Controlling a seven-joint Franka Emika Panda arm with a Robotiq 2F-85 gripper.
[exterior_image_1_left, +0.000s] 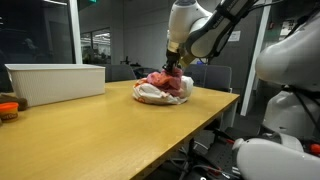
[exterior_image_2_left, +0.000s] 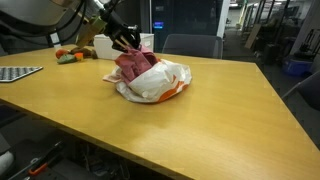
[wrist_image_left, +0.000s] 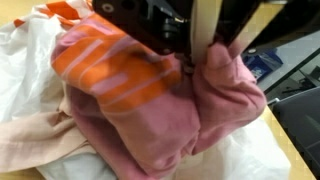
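Observation:
A pink cloth with orange stripes (wrist_image_left: 130, 95) fills the middle of the wrist view, bunched up, its upper part between the fingers. My gripper (exterior_image_2_left: 130, 45) is shut on this cloth, just above a white plastic bag (exterior_image_2_left: 157, 82). In exterior view 2 the pink cloth (exterior_image_2_left: 134, 66) hangs from the gripper into the bag's opening. From the first exterior view, the pink cloth (exterior_image_1_left: 166, 80) lies low over the bag (exterior_image_1_left: 150, 95). Where the cloth's lower end rests inside the bag is hidden.
A long white box (exterior_image_1_left: 56, 84) stands at the back left of the table (exterior_image_1_left: 90, 135). An orange-lidded tub sits at the left edge. Chairs (exterior_image_2_left: 193, 46) stand behind the table. The table's right side in exterior view 2 is clear.

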